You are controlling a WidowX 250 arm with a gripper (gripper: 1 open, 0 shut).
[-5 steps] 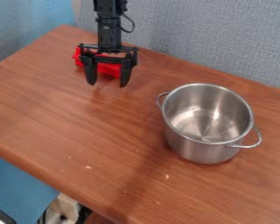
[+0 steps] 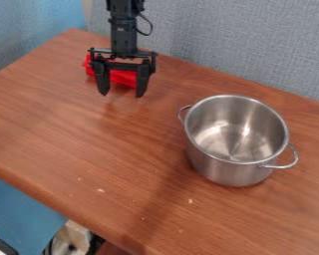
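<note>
My black gripper (image 2: 123, 82) reaches down from the top centre over a red object (image 2: 121, 76) at the back left of the wooden table (image 2: 89, 159). The two fingers stand apart in front of and around the red object, which is partly hidden behind them. Whether anything is held between them I cannot tell. A large steel pot (image 2: 235, 139) with two side handles stands on the right of the table, apart from the gripper, and its visible inside is empty.
The middle and front left of the table are clear. The table's left edge drops away at the lower left, and a grey padded wall (image 2: 242, 45) runs behind the back edge.
</note>
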